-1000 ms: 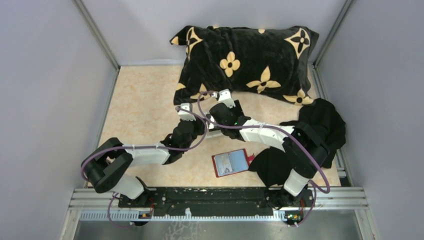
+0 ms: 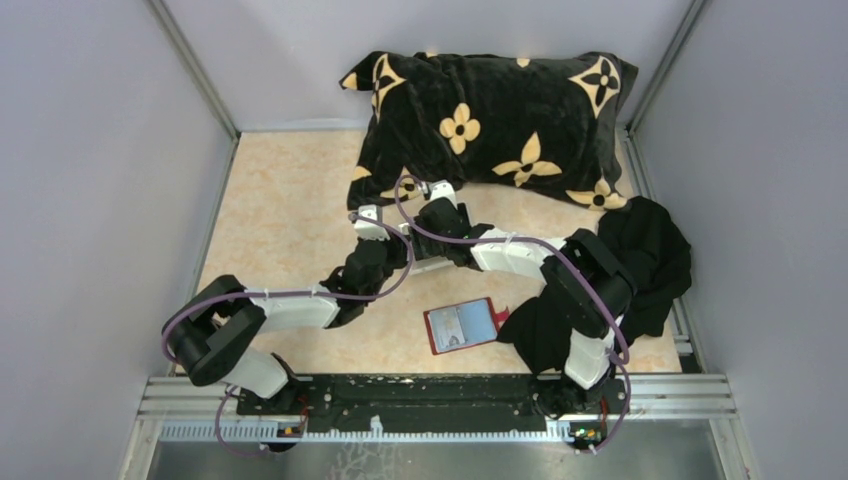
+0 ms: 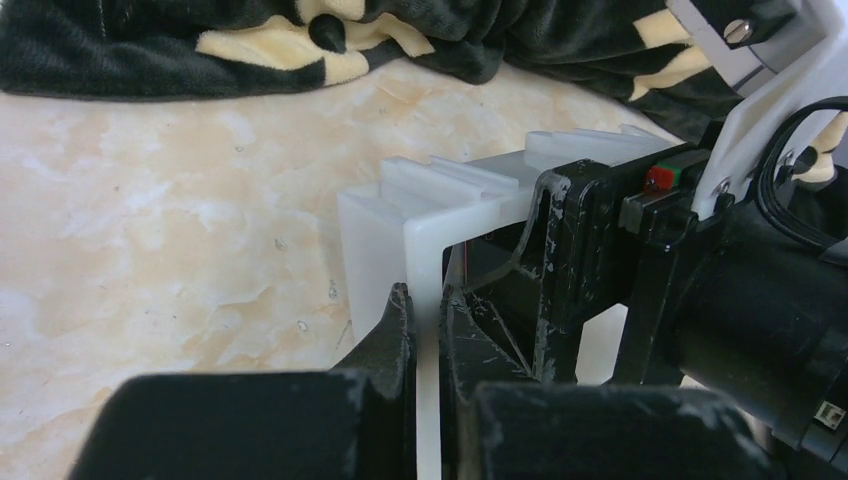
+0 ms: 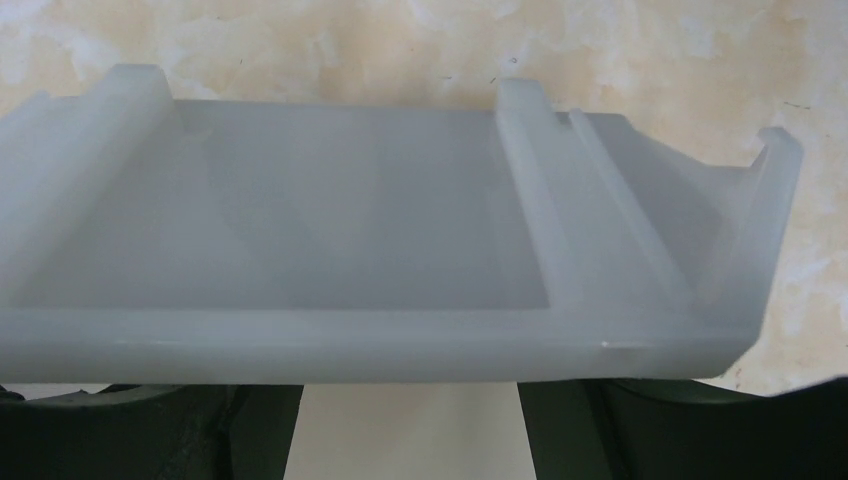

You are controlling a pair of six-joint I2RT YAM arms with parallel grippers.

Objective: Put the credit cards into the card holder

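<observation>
The card holder (image 2: 462,325) lies open on the table at the front, red-edged, with pale grey-blue inner panels. A white stepped rack (image 3: 380,240) stands behind it, mostly covered by both arms in the top view. In the left wrist view my left gripper is shut on the rack's upright end wall. The right wrist view has my right gripper open at the rack's near edge, its dark fingers (image 4: 230,435) spread wide with a pale surface visible through the gap. I cannot make out a loose credit card in the rack's visible slots.
A dark patterned pillow lies at the back of the table. Black cloth (image 2: 645,255) is bunched at the right, reaching the holder's right side. The table's left part is clear.
My right gripper has shifted left over the rack. The left arm and the card holder have not visibly moved.
</observation>
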